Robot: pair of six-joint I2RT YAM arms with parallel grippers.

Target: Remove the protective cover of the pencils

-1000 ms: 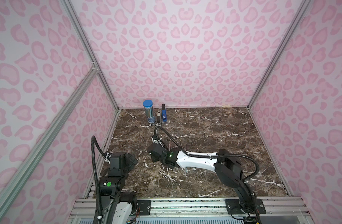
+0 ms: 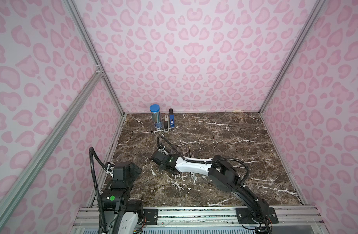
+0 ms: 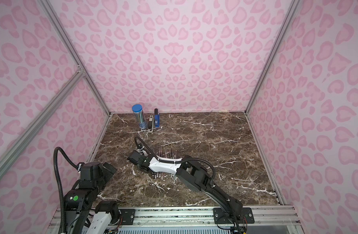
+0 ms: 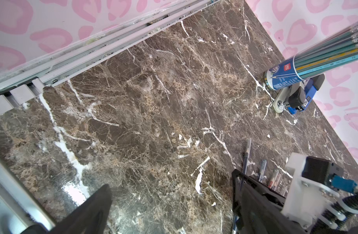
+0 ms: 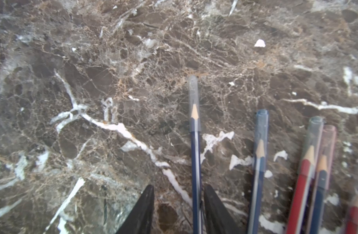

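Observation:
Several pencils lie on the marble table with clear caps over their sharpened tips. In the right wrist view, the dark blue pencil [image 5: 195, 163] with a clear cap [image 5: 193, 87] runs between the open fingers of my right gripper, beside the right finger. To its right lie a grey-blue pencil [image 5: 257, 187], red pencils [image 5: 298, 202] and another dark pencil. My left gripper [image 2: 135, 170] is open, low at the front left, with nothing between its blurred fingers in the left wrist view.
A tube of pencils [image 2: 155, 117] stands at the back left beside a stapler [image 2: 166, 122] and a blue tool [image 2: 172, 120]. The back right of the table [image 2: 225, 128] is clear. Patterned walls enclose the table.
My right gripper has moved down and slightly toward the back over the last second. My left arm has shifted slightly toward the front and left.

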